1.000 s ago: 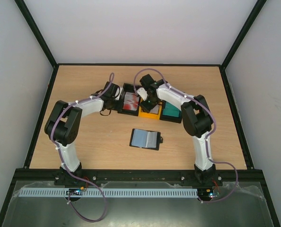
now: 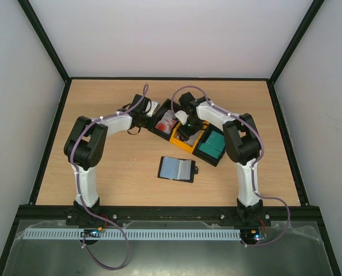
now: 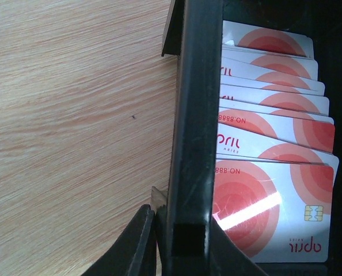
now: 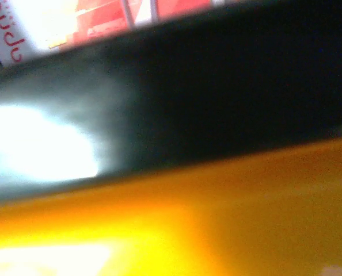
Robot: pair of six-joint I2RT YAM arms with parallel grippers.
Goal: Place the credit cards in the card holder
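Note:
Red-and-white credit cards (image 3: 246,207) lie overlapping in the left black box (image 2: 170,103). My left gripper is shut on that box's wall (image 3: 197,126), one finger (image 3: 139,241) outside it and the other inside. From above, this gripper (image 2: 150,117) sits at the box's left end. Pale cards lie in the yellow middle box (image 2: 185,147), partly covered by my right gripper (image 2: 184,136), which stands open above it. The right wrist view is blurred and shows no fingers, only a black wall (image 4: 217,98) against a yellow wall (image 4: 159,207) and some red-and-white cards at the top left. The card holder (image 2: 177,169) lies opened flat in front.
Teal cards (image 2: 212,144) fill the right-hand black box (image 2: 208,159). All three boxes stand in one slanted row, the right end nearer the front. Bare table (image 2: 110,178) lies to the left of the holder and around it.
The row of boxes has turned, its right end swinging towards the front. My left gripper has moved right and slightly back; the right gripper has lately shifted right. The card holder has not moved.

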